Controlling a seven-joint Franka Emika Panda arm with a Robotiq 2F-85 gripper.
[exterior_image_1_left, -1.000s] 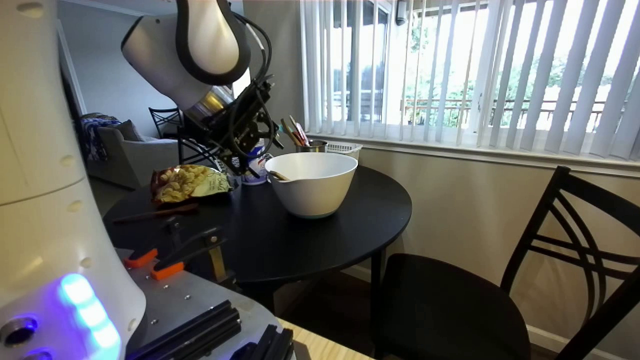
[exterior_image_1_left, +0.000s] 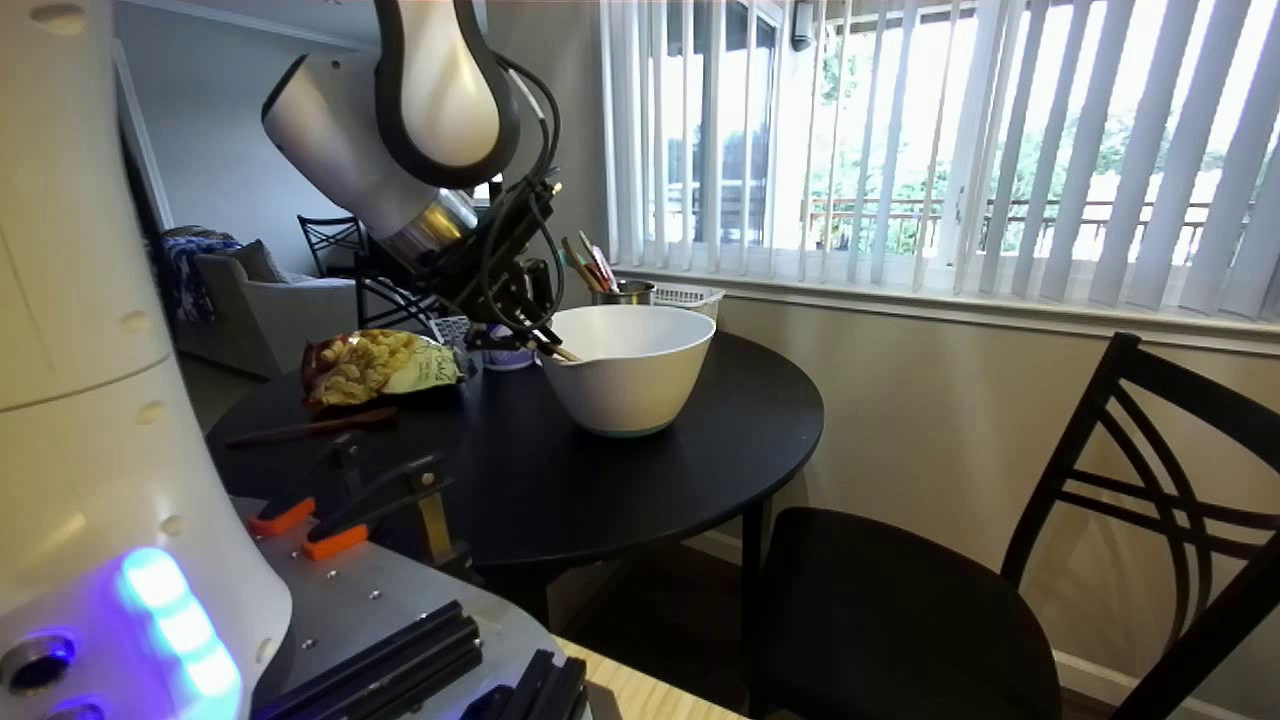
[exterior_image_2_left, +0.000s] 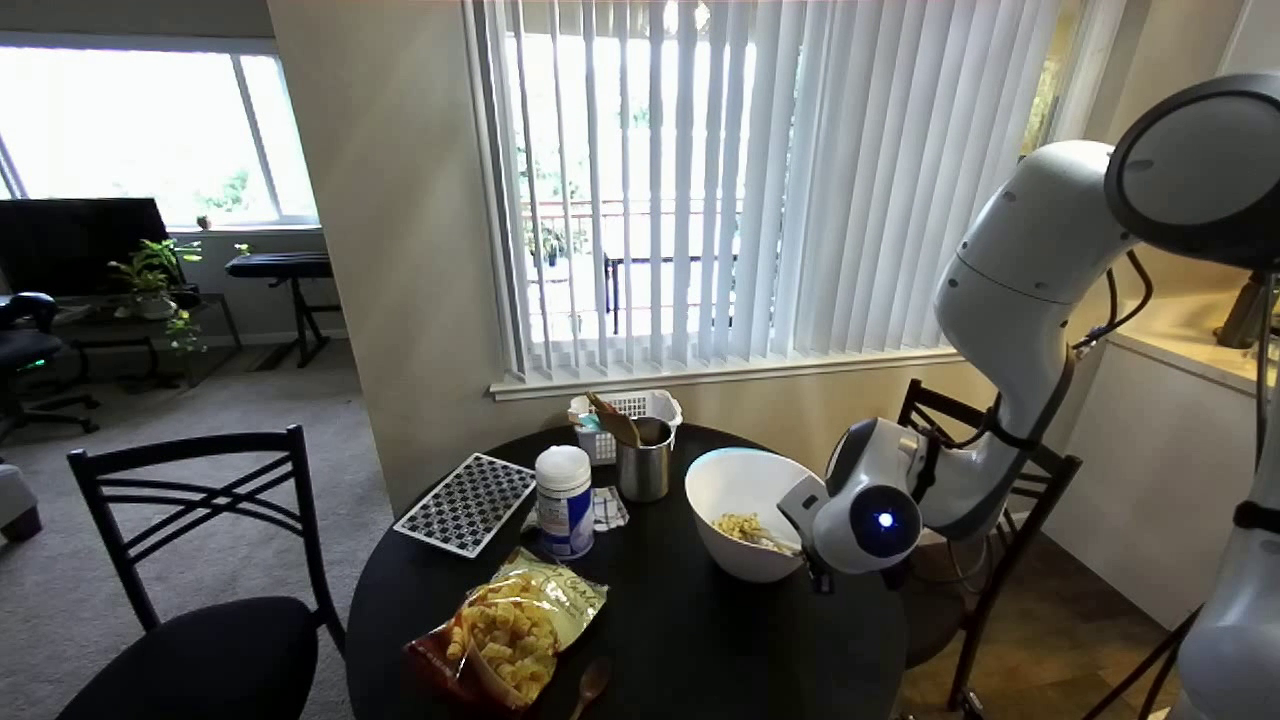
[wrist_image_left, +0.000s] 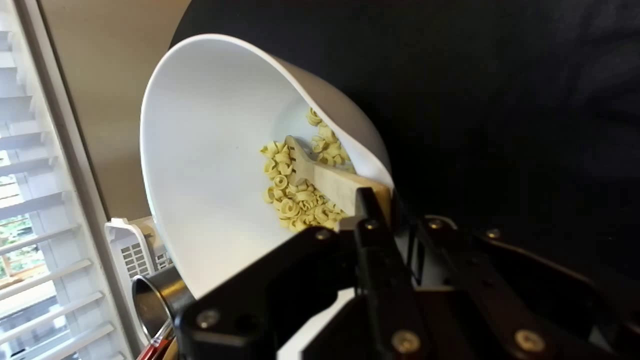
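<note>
A white bowl (exterior_image_1_left: 630, 378) stands upright on the round black table (exterior_image_1_left: 720, 468). Yellow curled pasta (wrist_image_left: 300, 201) lies in its bottom, seen in the wrist view. A wooden spoon (wrist_image_left: 336, 186) leans inside, its head among the pasta and its handle end up at the bowl's rim. My gripper is at that handle end, fingers close together around it. Whether they press on the wood cannot be made out. In the second exterior view, the arm's wrist (exterior_image_2_left: 870, 510) hides the gripper and part of the rim.
An opened pasta bag (exterior_image_2_left: 516, 630) and a dark wooden spoon (exterior_image_2_left: 591, 684) lie on the table. A white canister (exterior_image_2_left: 564, 504), a metal utensil pot (exterior_image_2_left: 644, 462) and a white basket (exterior_image_2_left: 600, 438) stand toward the wall. Table is clear in front of the bowl.
My gripper has moved right and down to the bowl's rim, onto the spoon's handle end, and its fingers look closer together. The bowl has stayed put.
</note>
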